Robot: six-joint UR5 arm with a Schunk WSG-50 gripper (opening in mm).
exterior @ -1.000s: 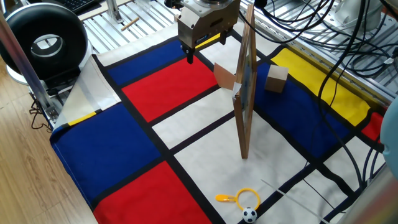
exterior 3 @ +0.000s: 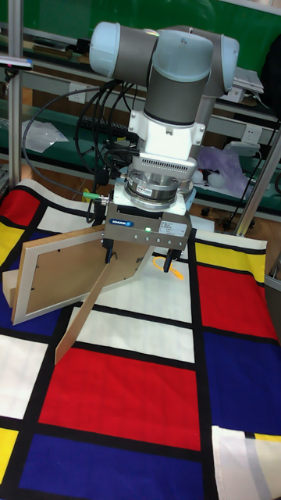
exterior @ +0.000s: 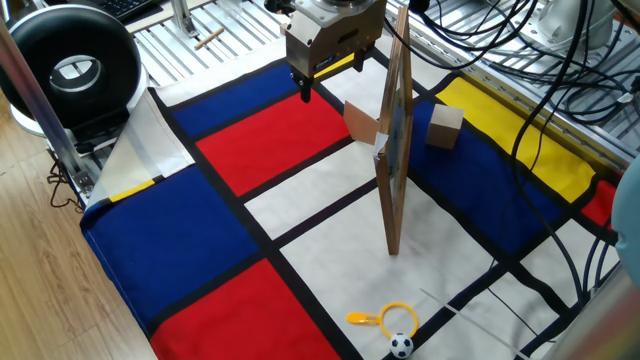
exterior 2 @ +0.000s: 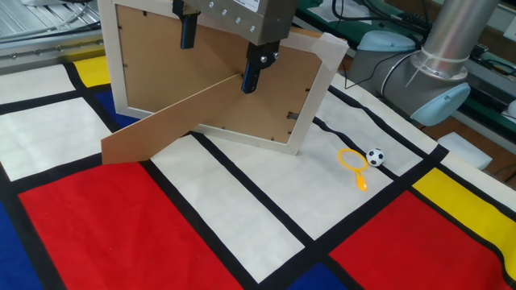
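Note:
A picture frame (exterior 2: 121, 76) stands on edge on the cloth, its brown back and slanting support flap (exterior 2: 161, 125) showing. In exterior view 3 the pale frame (exterior 3: 50, 241) and its flap (exterior 3: 79, 321) are at left. Over the flap side of the frame, my gripper (exterior 2: 220, 60) points down with its fingers wide apart. Nothing is seen gripped between them. One fingertip overlaps the flap's upper end in exterior views 2 and 3; whether they touch, I cannot tell. From exterior view 1, the frame (exterior: 395, 180) appears nearly edge-on, with one finger (exterior: 305, 88) clearly visible.
Behind the frame sits a small cardboard block (exterior: 444, 127). A yellow magnifier-like ring (exterior: 398, 306) and a small football (exterior: 401, 345) lie on the patterned cloth (exterior: 180, 235). Black cables (exterior: 520, 140) run along one side. The cloth's red and blue areas on the flap side are clear.

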